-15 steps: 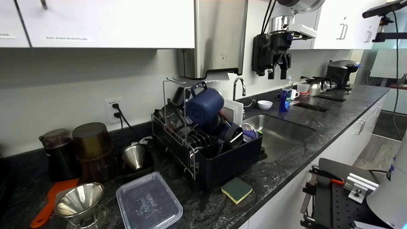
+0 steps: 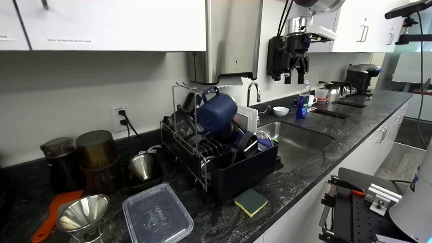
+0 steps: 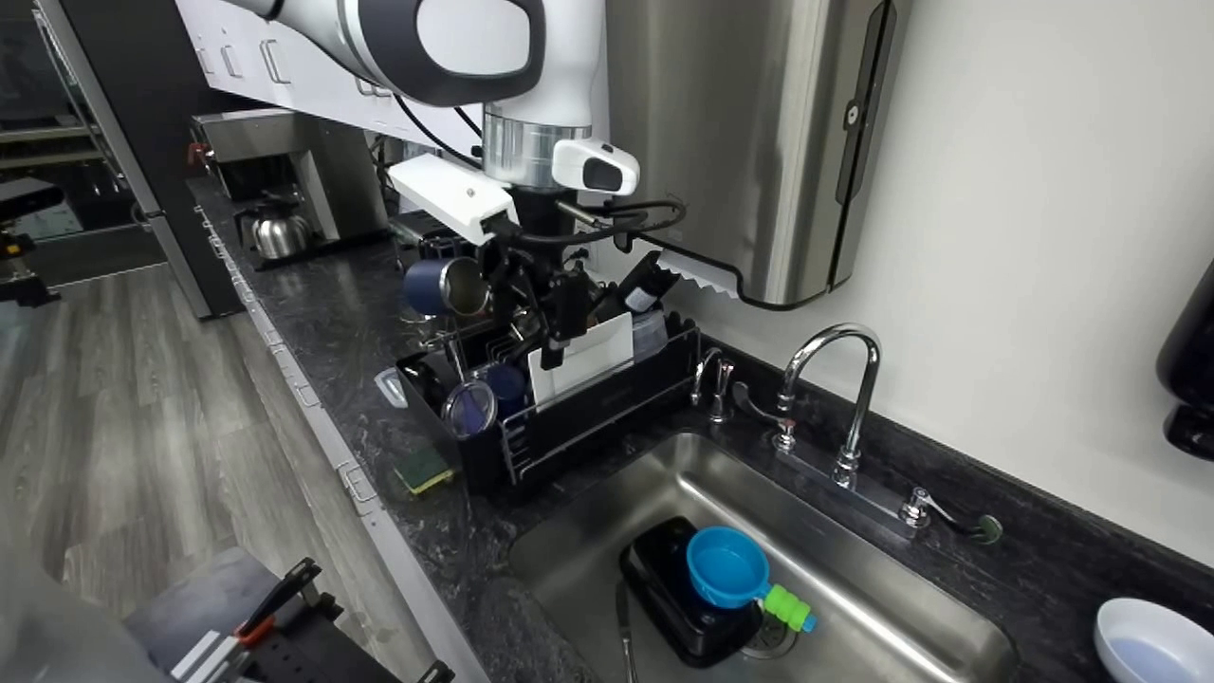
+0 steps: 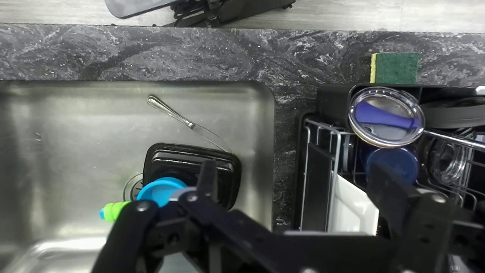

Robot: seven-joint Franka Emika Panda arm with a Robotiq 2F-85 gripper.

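High above the counter my gripper (image 2: 294,78) points downward, its two fingers apart and nothing visible between them. Seen from the wrist, the fingers (image 4: 208,178) stand wide open, one over the sink and the other over the dish rack. The steel sink (image 4: 82,127) holds a black container (image 3: 654,558), a blue cup (image 3: 728,565) with a green part beside it, and a metal utensil (image 4: 170,109). A black dish rack (image 2: 247,174) is packed with dishes, among them a blue mug (image 2: 217,113) on top and a white board (image 3: 592,355). The gripper touches none of these.
A green and yellow sponge (image 2: 251,202) lies in front of the rack. The faucet (image 3: 861,393) rises behind the sink, and a paper towel dispenser (image 3: 728,125) hangs close to the arm. A soap bottle (image 2: 302,101) and white bowl (image 2: 280,111) stand on the counter.
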